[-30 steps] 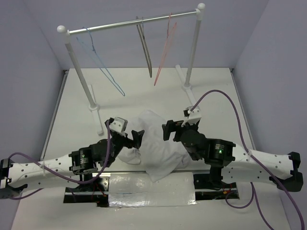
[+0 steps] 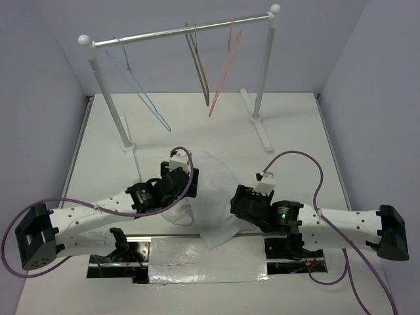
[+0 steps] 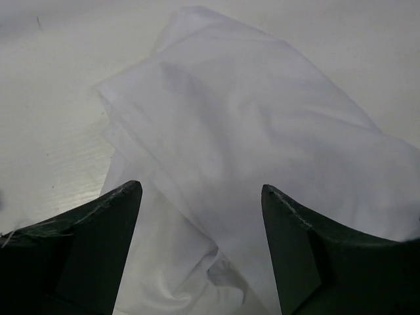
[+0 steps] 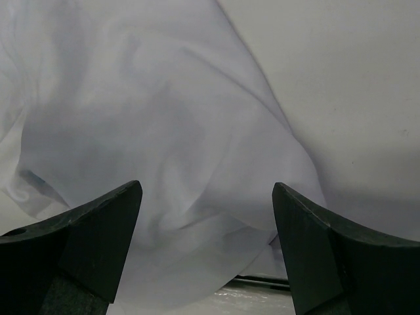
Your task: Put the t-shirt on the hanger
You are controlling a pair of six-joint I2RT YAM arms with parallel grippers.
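Note:
A crumpled white t-shirt lies on the white table beneath both arms, with folds showing in both wrist views. My left gripper is over its left part; in the left wrist view its fingers stand apart above the cloth with nothing between them. My right gripper hangs over the shirt's right part, fingers also apart and empty above the fabric near its edge.
A rack spans the back, carrying a blue hanger, a dark hanger and a pink hanger. Table area at back right is clear. Walls enclose both sides.
Both arms have shifted: the left gripper has turned and moved slightly, and the right gripper has come lower toward the front of the shirt. The t-shirt looks unchanged.

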